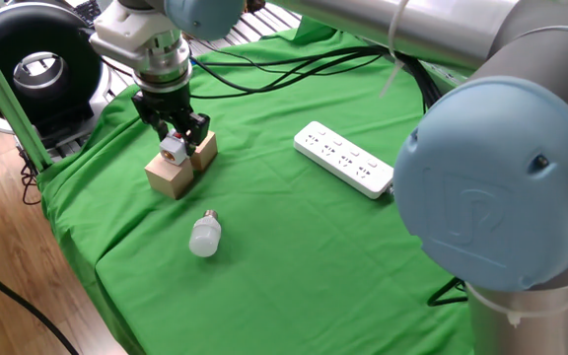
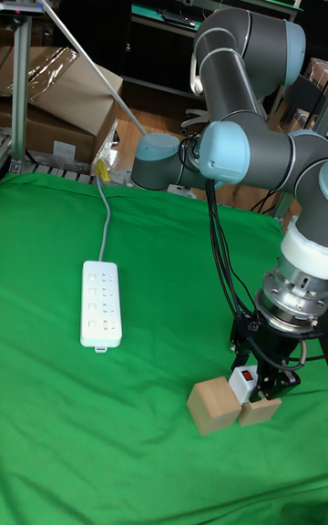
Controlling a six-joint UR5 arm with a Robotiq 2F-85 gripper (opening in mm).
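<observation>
A small white socket piece (image 1: pixel 174 149) with a red switch stands at two wooden blocks, its round opening facing the camera in exterior view 1. The larger block (image 1: pixel 170 177) is in front, and the smaller block (image 1: pixel 205 150) lies behind it. My gripper (image 1: pixel 177 140) points down over the socket piece, its black fingers spread on either side. From exterior view 3, the gripper (image 2: pixel 255 376) likewise straddles the white piece (image 2: pixel 243 383); contact between fingers and piece is hard to make out. A white bulb (image 1: pixel 205 237) lies on the green cloth nearer the camera.
A white power strip (image 1: pixel 343 159) lies on the cloth, apart from the blocks. Black cables (image 1: pixel 294 67) run along the arm above the table's far side. Open green cloth (image 1: pixel 264 286) surrounds the bulb.
</observation>
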